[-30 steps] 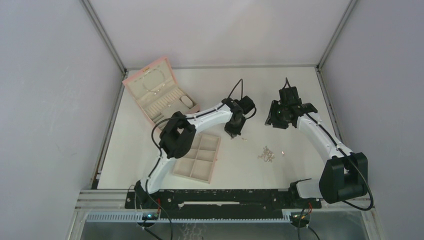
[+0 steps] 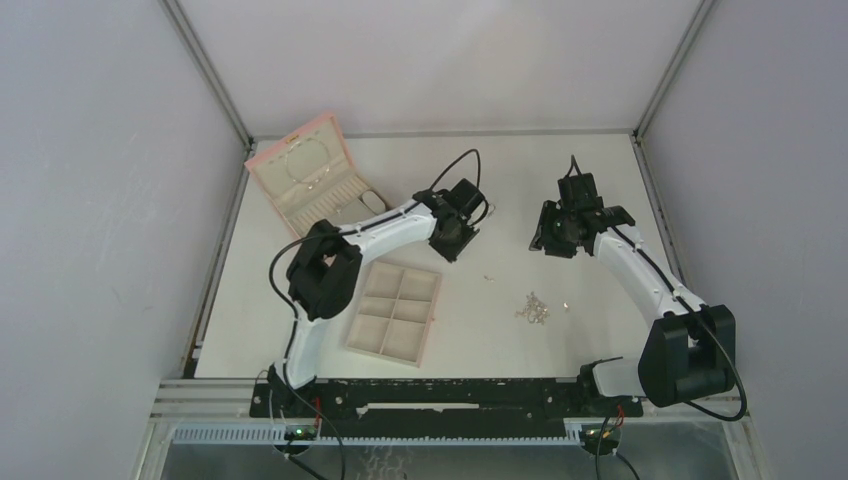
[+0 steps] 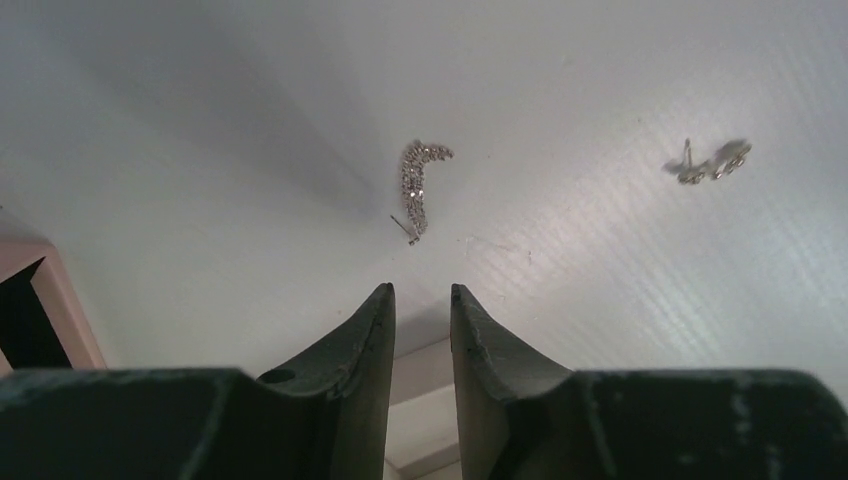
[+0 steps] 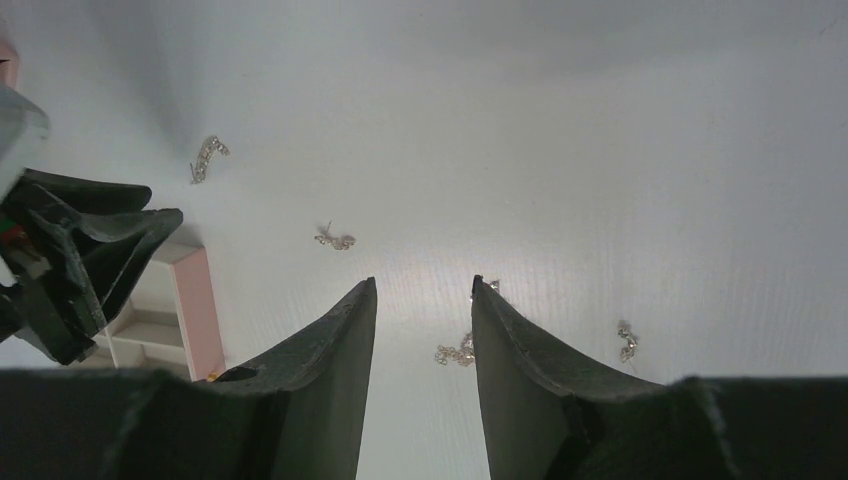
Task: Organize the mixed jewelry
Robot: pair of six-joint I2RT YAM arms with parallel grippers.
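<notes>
A short sparkly earring [image 3: 414, 190] lies bent on the white table, past the fingertips of my left gripper. That gripper is part open, with an empty gap between its fingers, and hides this earring from the top view. A second small earring [image 4: 335, 240] rests to its right. Farther right are a small tangled jewelry pile [image 2: 535, 308] and a single small piece [image 2: 566, 307]. My right gripper stands open and empty above the table. An open pink jewelry box [image 2: 322, 175] with a necklace in its lid sits back left, partly behind the left arm.
A pale compartment tray [image 2: 393, 312] stands in front of the left arm; its visible compartments look empty. A tiny orange bit [image 4: 212, 377] shows by the tray's side. The table at the back right is clear.
Over the last second my left gripper has moved left, away from the second earring, rising and swinging toward the back. The right arm and the jewelry pile stay where they were.
</notes>
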